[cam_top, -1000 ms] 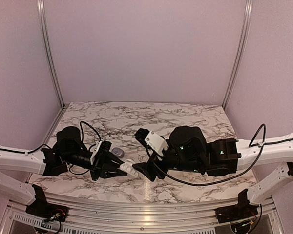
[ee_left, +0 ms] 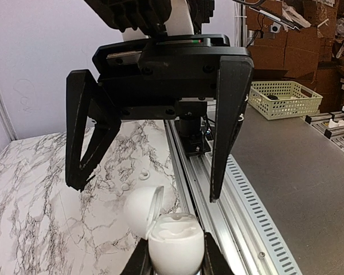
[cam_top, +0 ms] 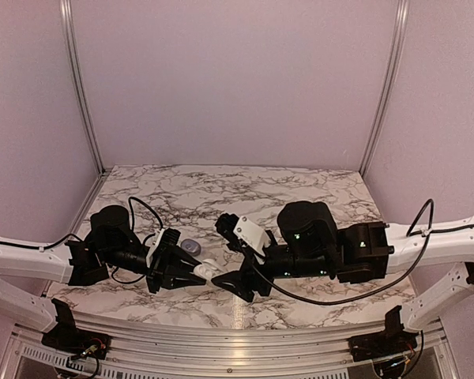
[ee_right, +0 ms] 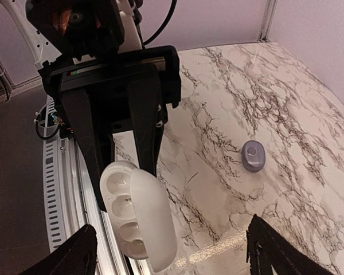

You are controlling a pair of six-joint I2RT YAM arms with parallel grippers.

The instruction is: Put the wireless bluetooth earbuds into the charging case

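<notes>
The white charging case (ee_right: 155, 212) is held in my left gripper (cam_top: 199, 276), lid raised, its earbud wells showing in the right wrist view. In the left wrist view the case (ee_left: 176, 243) fills the bottom centre between the fingertips. My right gripper (cam_top: 233, 288) stands open just beside the case, fingers spread either side of it; in the left wrist view its fingers (ee_left: 229, 126) hang above the case. I cannot tell whether any earbud sits in the wells.
A small grey-lilac object (ee_right: 253, 156) lies on the marble table (cam_top: 237, 189) behind my left gripper. The back of the table is clear. The metal front rail (cam_top: 237, 339) runs below both grippers. A green basket (ee_left: 284, 100) stands off the table.
My right gripper has shifted slightly to the left and down in the top view. My left gripper with the case looks unmoved.
</notes>
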